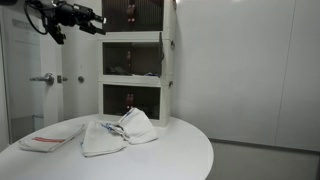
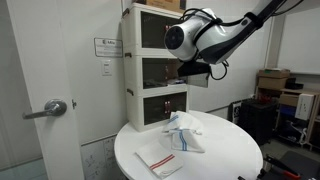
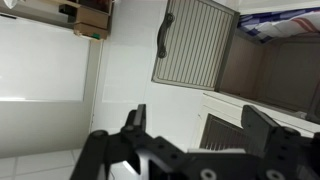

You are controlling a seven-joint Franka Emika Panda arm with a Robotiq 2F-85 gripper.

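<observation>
My gripper hangs in the air with its two dark fingers set wide apart, nothing visible between them. In exterior view 2 the arm reaches in from the right, the gripper near the middle level of the cabinet. White towels lie on the round table: one with red stripes, a plain-looking one, and a bunched one with blue marks. In the wrist view a striped cloth lies inside a cabinet compartment. Beside it a ribbed door panel with a dark handle appears swung open.
The cabinet stands behind the round white table, its compartments stacked. A door with a lever handle is at the left. Shelving with boxes stands at the right. The table's front is largely bare.
</observation>
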